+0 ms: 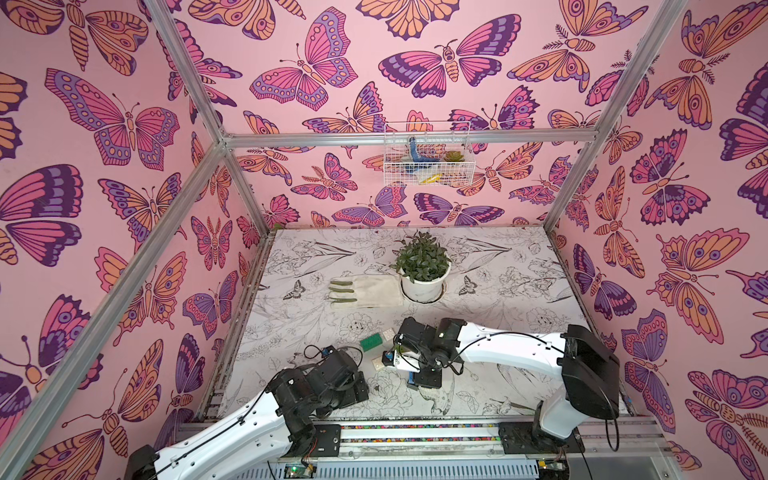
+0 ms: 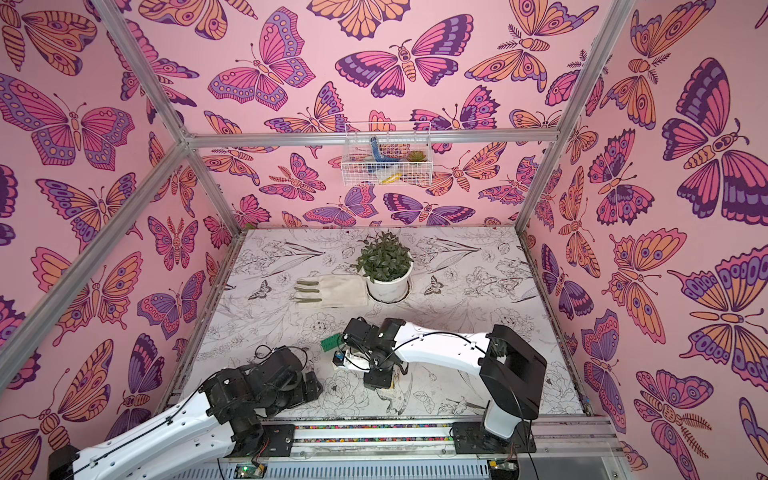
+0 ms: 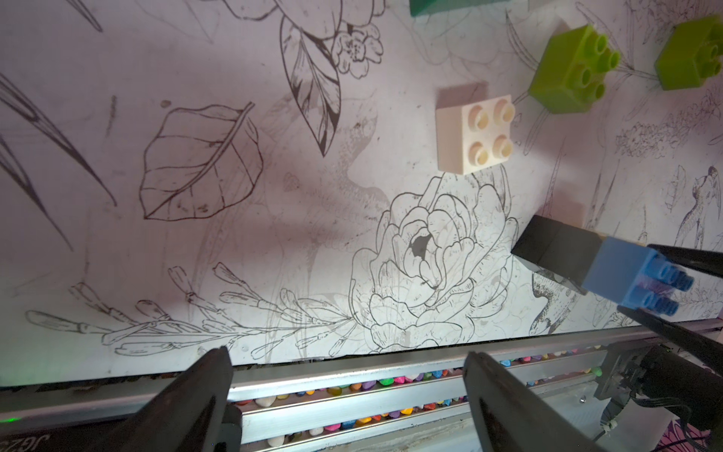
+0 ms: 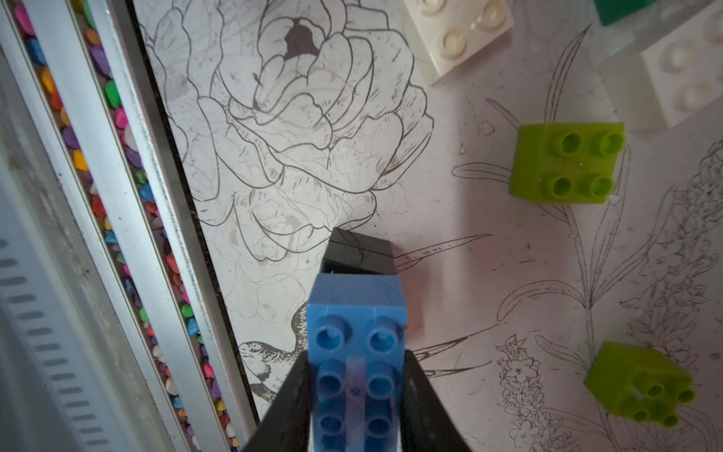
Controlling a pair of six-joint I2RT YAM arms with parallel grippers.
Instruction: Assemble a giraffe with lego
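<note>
In the left wrist view a black brick and, above it, a blue brick are near the table's front, my right gripper around the blue one. In the right wrist view my right gripper is shut on the blue brick. A white brick, two lime bricks, another white brick and a darker green piece lie further back. My left gripper stands open at the left, apart from the bricks, nothing between its fingers.
A potted plant and a glove lie at the back of the table. A metal rail runs along the front edge. The table's left part is mostly clear.
</note>
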